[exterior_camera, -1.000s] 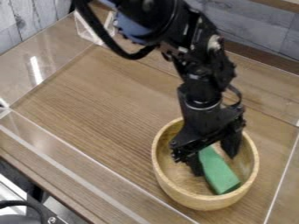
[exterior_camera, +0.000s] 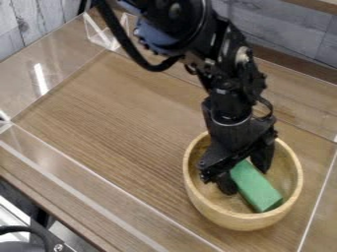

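A tan round bowl stands at the lower right of the wooden table, holding a green block. My black arm reaches down from the upper left, and my gripper is low inside the bowl at the block's upper left end, with its fingers open. The fingertips partly hide that end of the block; whether they touch it I cannot tell.
The table is bare to the left of the bowl. A raised wooden edge with a grey wall behind it runs along the back. Dark cables lie at the lower left corner.
Since about a second ago my gripper has moved slightly right.
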